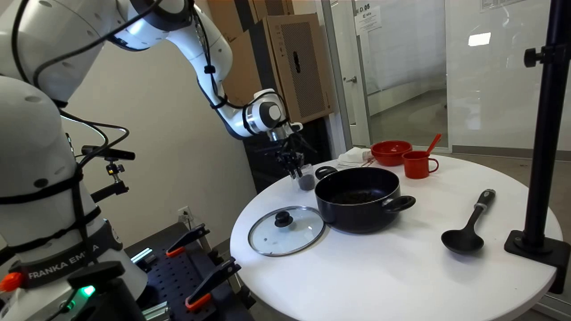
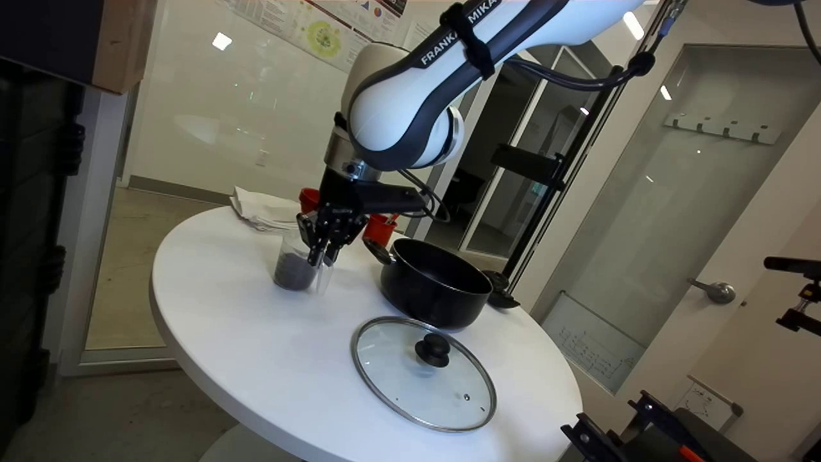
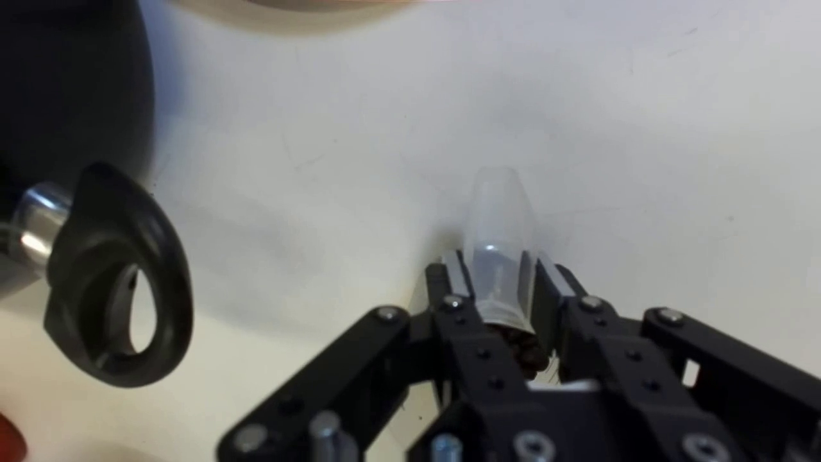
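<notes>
A clear measuring cup (image 2: 294, 268) with dark contents stands upright on the white table. Its see-through handle (image 3: 500, 219) lies between the fingers of my gripper, which is shut on it in the wrist view. From the first exterior side, the cup (image 1: 306, 179) shows just beyond the fingertips, left of the black pot (image 1: 350, 216). Dark pieces cover the pot's bottom. My fingers hide part of the cup in the wrist view.
A glass lid (image 1: 289, 238) lies flat beside the pot. The pot's near handle (image 3: 119, 281) is left of my fingers in the wrist view. Behind are a red bowl (image 1: 391, 154), a red mug (image 1: 417, 166) and white cloth (image 2: 263, 208). A black ladle (image 1: 463, 240) lies far right.
</notes>
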